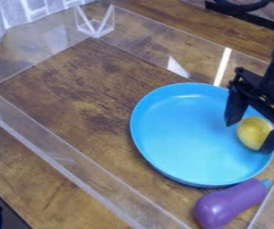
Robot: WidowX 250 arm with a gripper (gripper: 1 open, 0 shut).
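A blue round plate (175, 134) lies right of centre on the wooden surface. On its right side sits a yellow lemon-like object (254, 134), with the fingers of my black gripper (253, 122) down around it, partly covering it. Whether the fingers touch it or are closed on it is not clear. A purple eggplant (226, 204) lies below the plate at the front right, apart from the gripper.
Clear plastic walls (50, 157) border the wooden area. A white cloth (5, 18) is at the top left corner. The wooden surface (80, 103) left of the plate is bare.
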